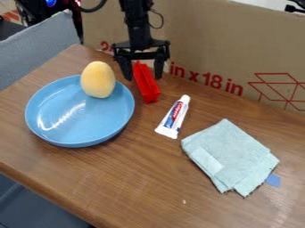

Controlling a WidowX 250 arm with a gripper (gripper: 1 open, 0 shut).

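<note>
My black gripper [142, 67] stands open, pointing down around the upper end of a red object [148, 85] at the back of the table. A blue plate [66, 120] lies at the left, holding a yellow egg-shaped object [98, 80] at its back right. A white toothpaste tube [173, 118] lies right of the red object. A folded pale cloth [233, 156] lies at the right.
A cardboard panel [226, 40] stands along the back. A grey padded edge [34, 49] is at the left. The front of the wooden table [143, 187] is clear.
</note>
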